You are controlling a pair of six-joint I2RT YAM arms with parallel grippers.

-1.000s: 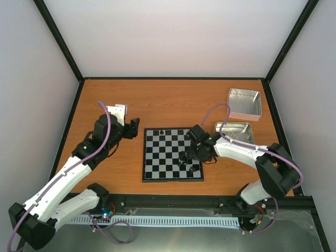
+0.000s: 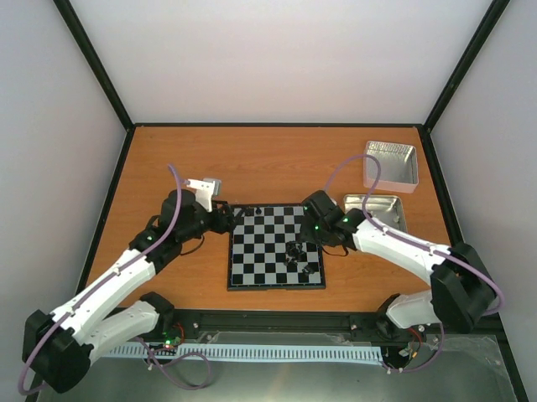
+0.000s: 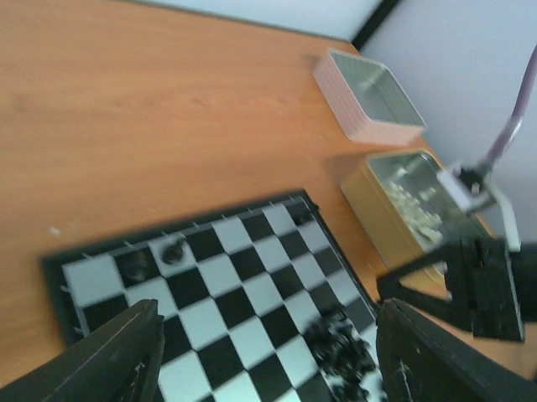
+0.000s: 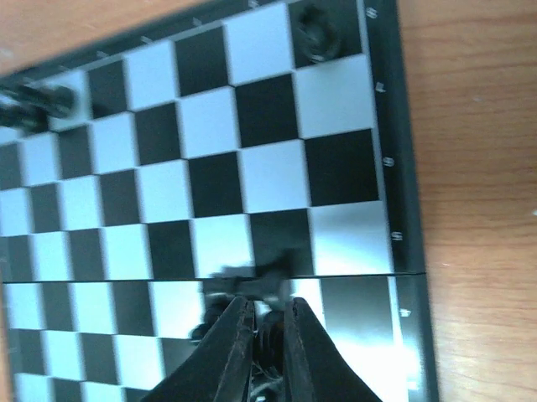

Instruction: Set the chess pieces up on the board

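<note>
The chessboard (image 2: 260, 260) lies mid-table, a few black pieces in its back-left corner (image 3: 174, 251), one at the back right (image 4: 319, 38), and a cluster of black pieces (image 3: 336, 352) on its right side. My left gripper (image 2: 235, 216) is open above the board's back-left area, nothing between its fingers. My right gripper is shut on a black chess piece, held over the board's right side near the cluster.
A silver tray (image 3: 377, 193) with white pieces stands right of the board. An empty pink-sided tray (image 2: 390, 172) sits behind it. The table left and behind the board is clear.
My left gripper has moved right and down toward the board's back-left corner. The right arm has risen and shifted slightly from where it was low over the cluster.
</note>
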